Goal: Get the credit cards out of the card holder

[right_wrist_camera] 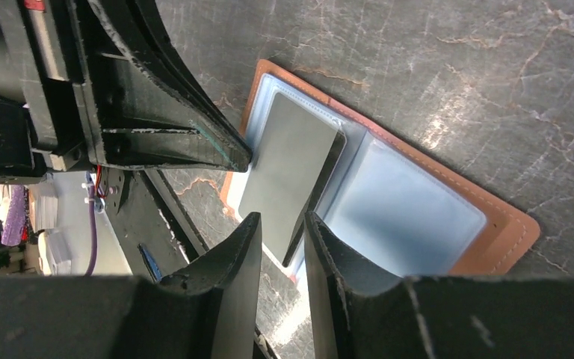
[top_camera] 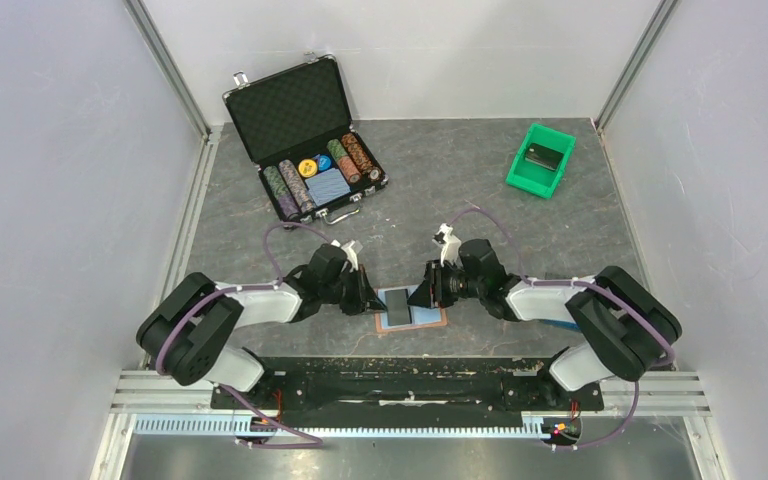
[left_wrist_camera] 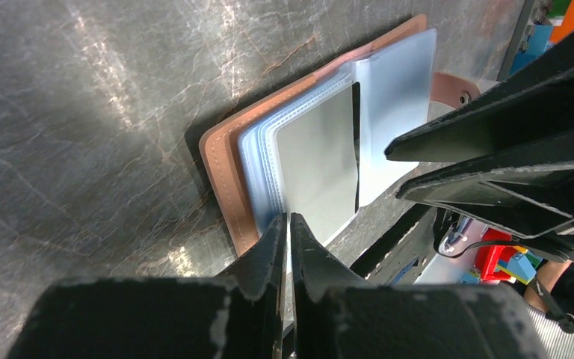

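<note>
The open card holder lies flat near the table's front, brown outside with clear bluish sleeves. A grey card fills its left sleeve page, a dark strip along the card's inner edge. The right-hand sleeve shows no card. At the holder's left edge, my left gripper is closed on the sleeve edge, a thin pale line showing between its fingers. My right gripper is partly open above the holder's middle, near the card's dark edge, with nothing gripped between its fingers.
An open black case of poker chips stands at the back left. At the back right is a green box with a dark object inside. Free table lies behind the holder; the two grippers are close together.
</note>
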